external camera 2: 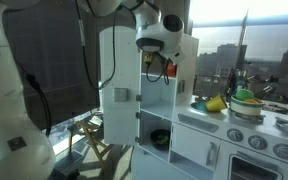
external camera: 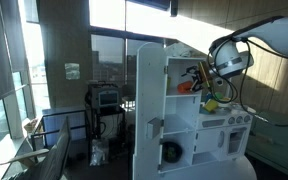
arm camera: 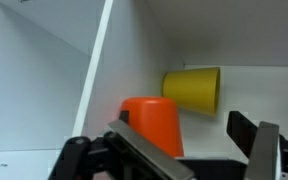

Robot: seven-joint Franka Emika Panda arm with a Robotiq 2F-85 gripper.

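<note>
In the wrist view an orange-red object [arm camera: 152, 122] stands at the left inside a white shelf, partly covered by my left finger. Behind it a yellow cup [arm camera: 192, 90] stands upright. My gripper is open, its two dark fingers wide apart, with the orange-red object near the left one. Whether that finger touches it, I cannot tell. From outside, the orange-red object [external camera: 185, 87] shows on the cabinet's upper shelf, with the gripper [external camera: 199, 75] reaching in beside it. The other exterior view shows the arm's end at the top compartment, its fingers hard to make out.
The white cabinet [external camera: 181, 103] has its tall door [external camera: 147, 120] swung open. A dark bowl [external camera: 171, 152] sits on a lower shelf. To the right, a toy kitchen counter [external camera 2: 199, 119] carries a yellow cup [external camera 2: 216, 103] and stacked colourful dishes [external camera 2: 246, 102]. Side walls bound the upper compartment closely.
</note>
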